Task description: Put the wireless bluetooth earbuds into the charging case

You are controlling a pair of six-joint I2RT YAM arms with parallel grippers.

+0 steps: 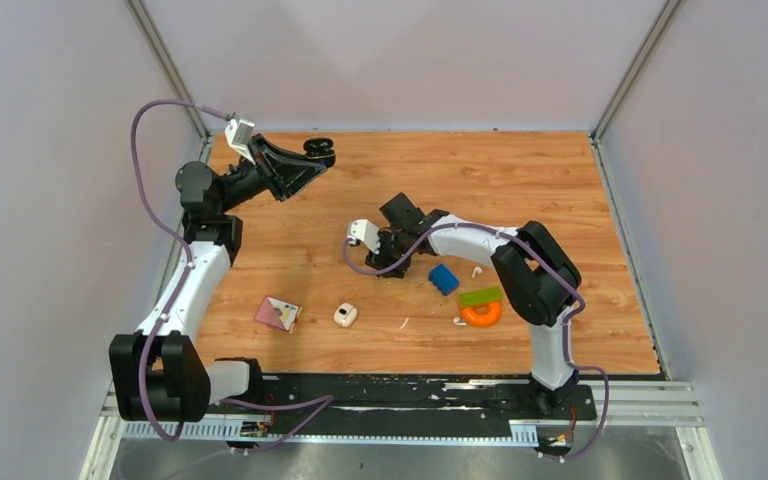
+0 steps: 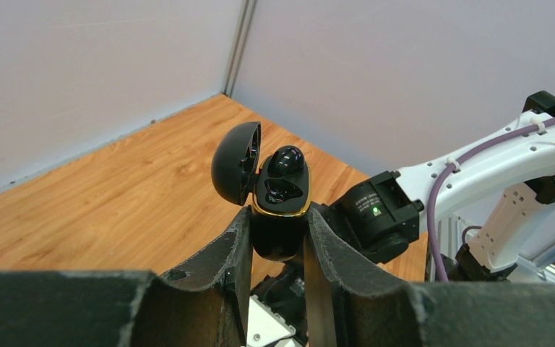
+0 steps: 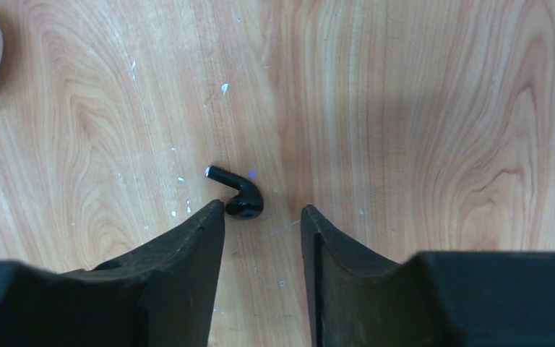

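Note:
My left gripper is shut on an open black charging case, held up above the back left of the table, also seen as a dark case in the top view. My right gripper is low over the middle of the table, part open, with a black earbud lying on the wood at the tip of its left finger, just between the fingertips.
A white case and a pink card lie at the front. Right of centre sit a blue block, a green block, an orange ring and small white pieces. The back is clear.

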